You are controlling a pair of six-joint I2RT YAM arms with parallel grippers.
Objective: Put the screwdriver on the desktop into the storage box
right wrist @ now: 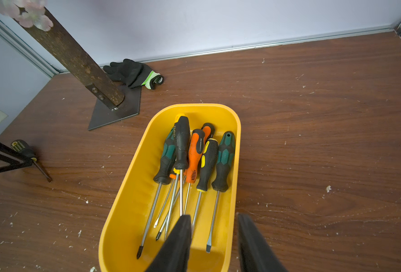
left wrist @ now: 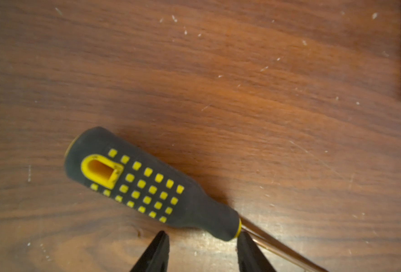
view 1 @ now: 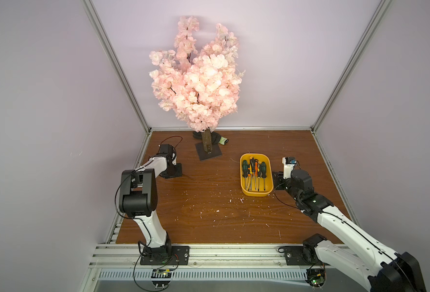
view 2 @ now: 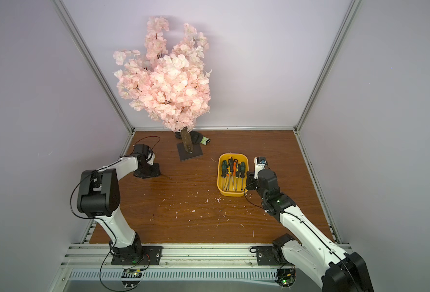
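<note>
A black screwdriver (left wrist: 150,185) with yellow dotted grip lies on the desktop, its shaft pointing down-right in the left wrist view; the right wrist view shows it (right wrist: 22,147) at far left. My left gripper is over it, fingers apart near the handle's neck and shaft, nothing held. The yellow storage box (view 1: 268,175) holds several screwdrivers. My right gripper stands open at the box, its fingers apart with nothing held.
A pink blossom tree on a dark plate (view 1: 209,154) stands at the back, a black glove (right wrist: 127,72) beside it. The desktop's middle and front are clear.
</note>
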